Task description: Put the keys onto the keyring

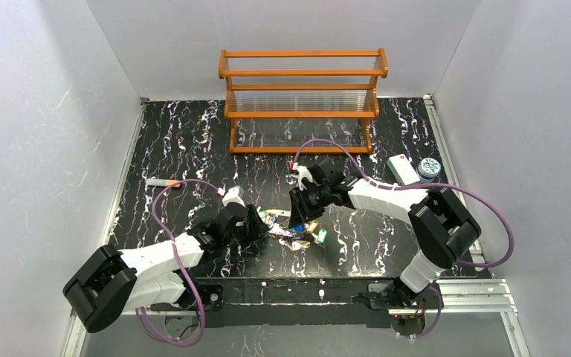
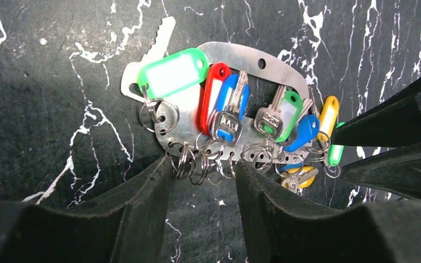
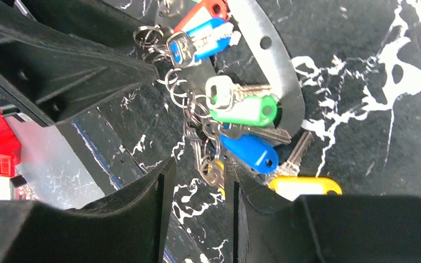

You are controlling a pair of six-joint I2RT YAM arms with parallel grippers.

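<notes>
A flat metal keyring plate with holes along one edge lies on the table. Several keys with coloured tags hang from it by small rings; a green tag with a silver key sits at its left end in the left wrist view. Red, blue and yellow tags lie over the plate. My left gripper is part open at the plate's holed edge, rings showing in its gap. Part open too, my right gripper is over the yellow-tag end; contact with the rings cannot be told.
An orange wooden rack stands at the back. A white box and a round tin are at the right; an orange-and-grey item lies at the left. The two grippers are close together over the keys.
</notes>
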